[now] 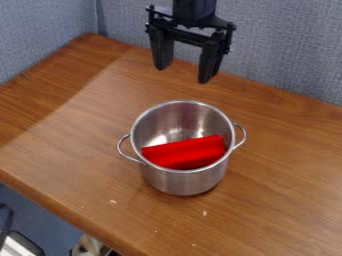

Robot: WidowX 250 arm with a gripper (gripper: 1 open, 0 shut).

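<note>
A silver two-handled pot [181, 178] stands near the middle of the wooden table. Lying inside it is a red elongated object [185, 152], resting on its side. My black gripper [185, 62] hangs above and behind the pot at the top of the camera view, its two fingers spread open with nothing between them.
The wooden table [74, 115] is bare around the pot on all sides. A grey padded wall [287, 55] runs along the back, with another section at the upper left. The table's edge shows at the lower left.
</note>
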